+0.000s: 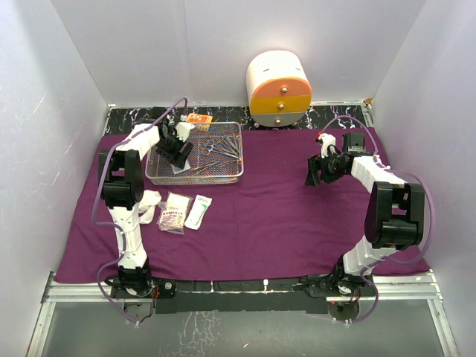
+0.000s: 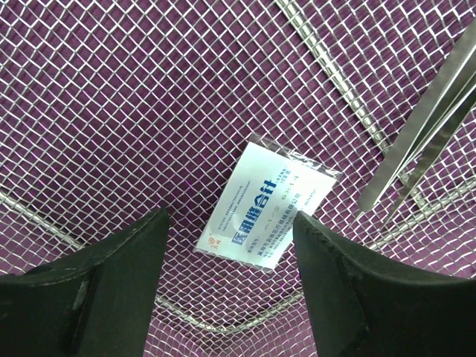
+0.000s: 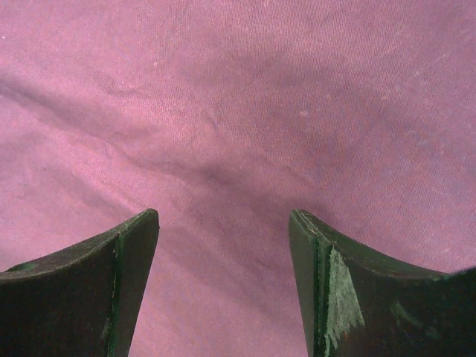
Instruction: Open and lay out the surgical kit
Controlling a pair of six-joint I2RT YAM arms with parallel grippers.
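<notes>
A wire mesh tray holds scissors, several forceps and a small white packet with blue print. My left gripper is over that packet in the tray, fingers parted on either side of it; tweezers lie to its right in the left wrist view. On the cloth in front of the tray lie a bagged pack, a white-green packet and white gloves. My right gripper is open over bare cloth, nothing between its fingers.
A white cabinet with coloured drawers stands at the back centre. An orange box is behind the tray. The purple cloth is clear across the middle and right. Grey walls border both sides.
</notes>
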